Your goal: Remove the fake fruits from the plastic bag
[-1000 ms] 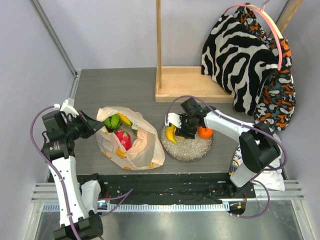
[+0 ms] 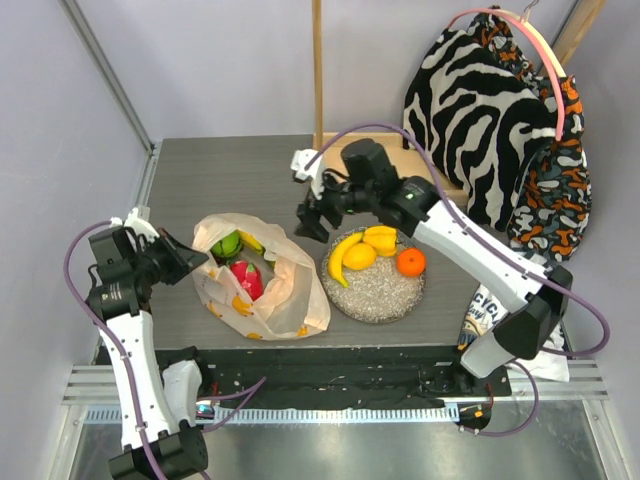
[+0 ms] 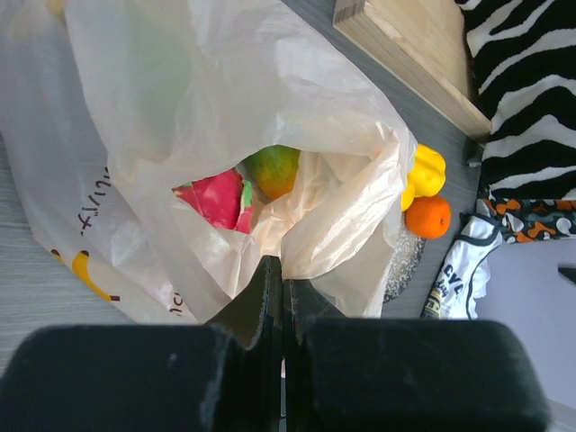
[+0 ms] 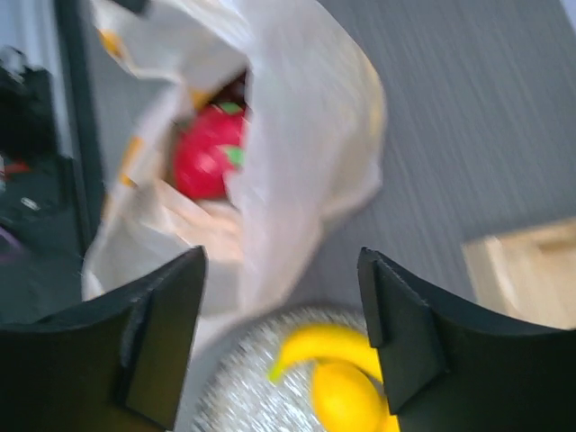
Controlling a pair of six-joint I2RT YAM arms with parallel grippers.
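The plastic bag (image 2: 292, 297) stands with its mouth up. Inside it, the top view shows a red dragon fruit (image 2: 247, 280), a green fruit (image 2: 227, 245) and a yellow fruit (image 2: 252, 242). My left gripper (image 2: 203, 260) is shut at the bag's left rim; in the left wrist view, thin film meets its fingertips (image 3: 270, 270). Blurred by motion, my right gripper (image 2: 307, 195) is above the table, behind and right of the bag. In the right wrist view its fingers (image 4: 171, 306) stand apart, nothing between them.
A round speckled plate (image 2: 375, 300) right of the bag holds a banana (image 2: 338, 262), a lemon (image 2: 359, 257), a yellow pepper (image 2: 381, 240) and an orange (image 2: 410, 262). Behind stands a wooden frame (image 2: 455, 190) beside a hanging zebra-patterned cloth (image 2: 455, 110). The table's back left is clear.
My right gripper has risen off the plate and moved left and back toward the bag, uncovering the yellow fruits. The left arm and bag have stayed still.
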